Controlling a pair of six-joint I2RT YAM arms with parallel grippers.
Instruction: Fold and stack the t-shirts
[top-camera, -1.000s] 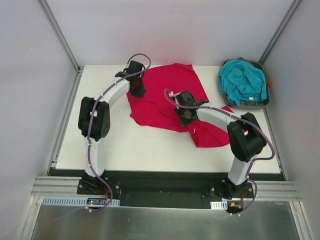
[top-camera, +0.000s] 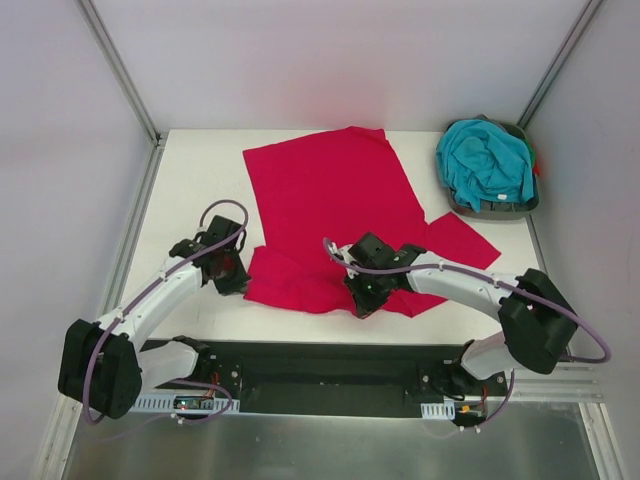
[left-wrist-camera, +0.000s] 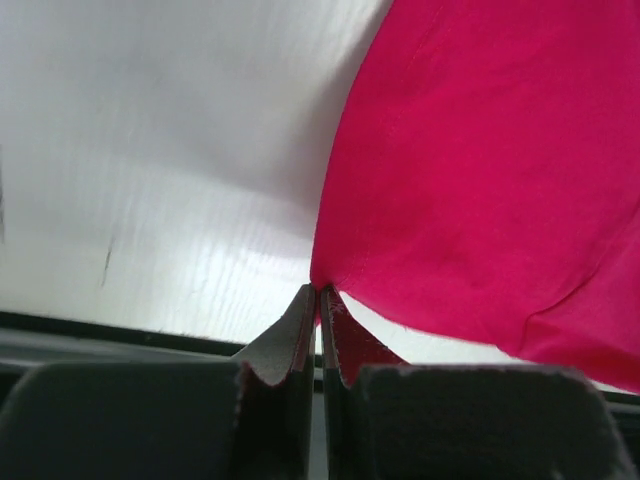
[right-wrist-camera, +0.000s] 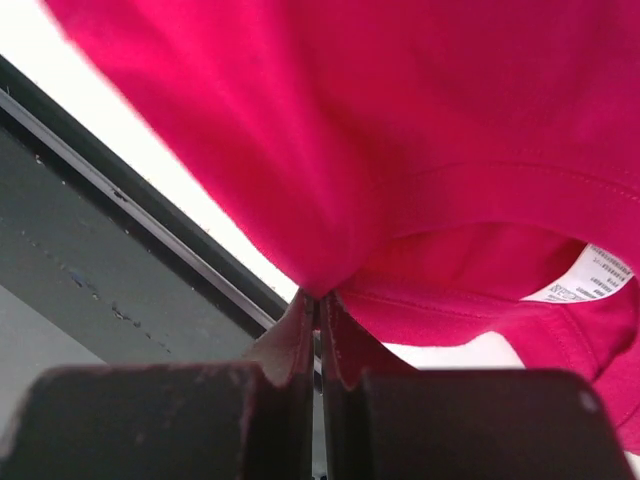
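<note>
A red t-shirt (top-camera: 330, 190) is spread over the middle of the white table, its lower part reaching toward the front edge and one sleeve (top-camera: 462, 240) pointing right. My left gripper (top-camera: 240, 290) is shut on a corner of the red cloth at its front left; the fabric (left-wrist-camera: 400, 200) meets the fingertips in the left wrist view. Further right, near the front, my right gripper (top-camera: 362, 312) is shut on another edge of the shirt, with cloth (right-wrist-camera: 330, 240) gathered at its tips. A white label (right-wrist-camera: 590, 275) shows inside the shirt in the right wrist view.
A dark basket (top-camera: 490, 212) holding teal cloth (top-camera: 487, 163) stands at the back right corner of the table. Bare table (top-camera: 200, 165) lies left of the shirt. The table's front edge runs close below both grippers.
Both grippers have moved toward the front edge, drawing the shirt's lower part with them. My left gripper travelled furthest, also going left, and the cloth between the grippers now lies nearer the front.
</note>
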